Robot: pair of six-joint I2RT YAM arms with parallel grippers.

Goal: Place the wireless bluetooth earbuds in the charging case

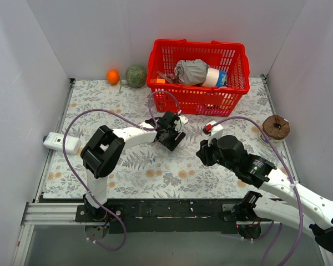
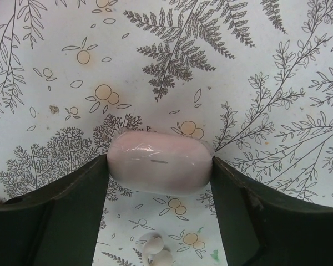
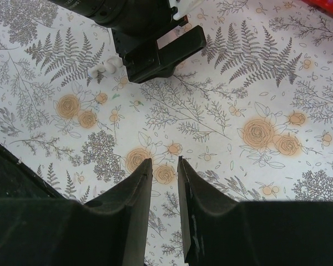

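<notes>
The charging case point(image 2: 160, 163), pale pink with rounded ends, is pinched at its two ends by the fingers point(image 2: 80, 205) of my left gripper. It hangs in or just above the patterned cloth; its exact height cannot be told. Two small white earbuds point(image 2: 155, 252) lie on the cloth close by, cut off at the bottom of the left wrist view. The right wrist view shows the earbuds point(image 3: 106, 67) whole, beside the left gripper. Lower right of them is my right gripper, partly open, with only bare cloth showing between its narrow fingertips.
A red basket point(image 1: 198, 102) with several items stands at the back. An orange point(image 1: 112, 76) and a green melon point(image 1: 136, 76) sit back left, a brown round object point(image 1: 276, 127) far right, a white box point(image 1: 62, 143) far left. The front middle of the table is clear.
</notes>
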